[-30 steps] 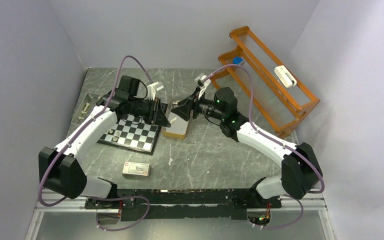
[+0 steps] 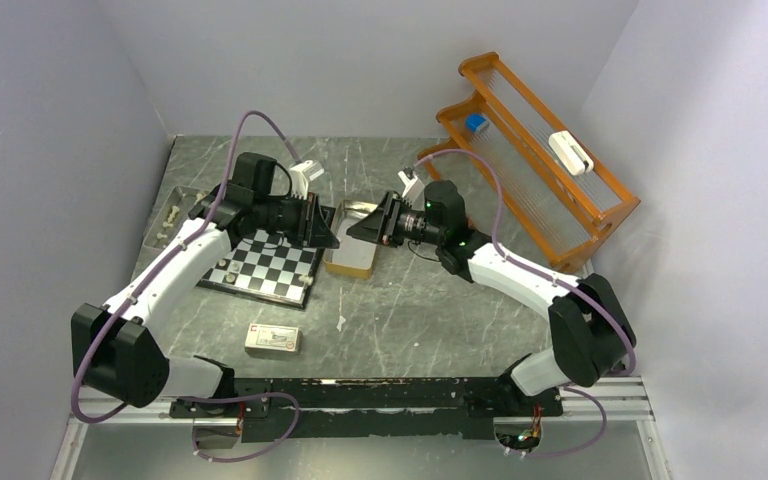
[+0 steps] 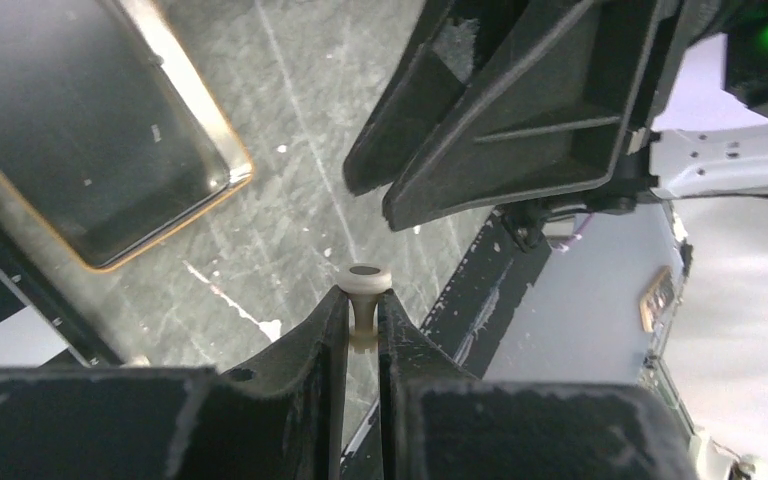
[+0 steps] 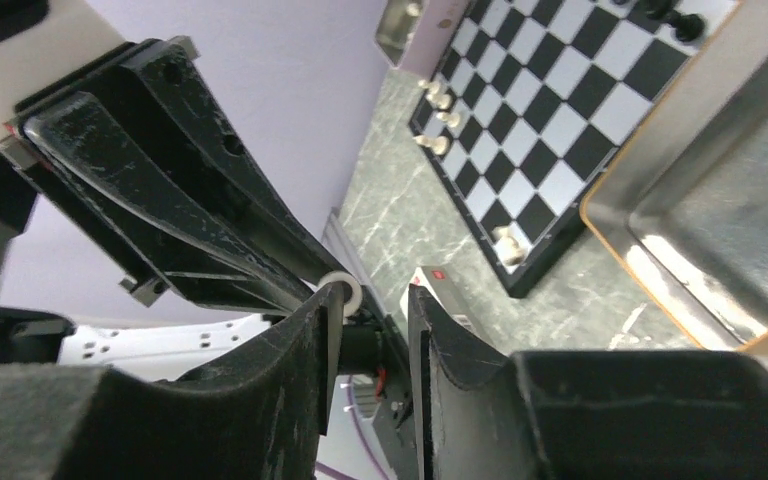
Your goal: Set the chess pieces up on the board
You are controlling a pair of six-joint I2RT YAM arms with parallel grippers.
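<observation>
My left gripper is shut on a white chess piece (image 3: 364,280), seen upright between its fingertips. My right gripper (image 2: 364,232) faces it from the right above the metal box; in the right wrist view its left finger is by the tip of the left gripper, whose piece (image 4: 340,290) shows as a ring. Whether the right gripper holds anything is hard to see. The checkered board (image 4: 560,130) lies below left, with white pieces (image 4: 437,143) and dark pieces (image 4: 685,26) near its edges.
A metal box (image 2: 350,262) sits beside the board. A tray of pieces (image 2: 157,230) lies at the far left, a small carton (image 2: 272,338) at the front. A wooden rack (image 2: 600,210) stands at the back right. The right front of the table is clear.
Over the last second my right gripper has come lower and closer to the left gripper's piece, its wrist turning slightly. The left arm has shifted only slightly.
</observation>
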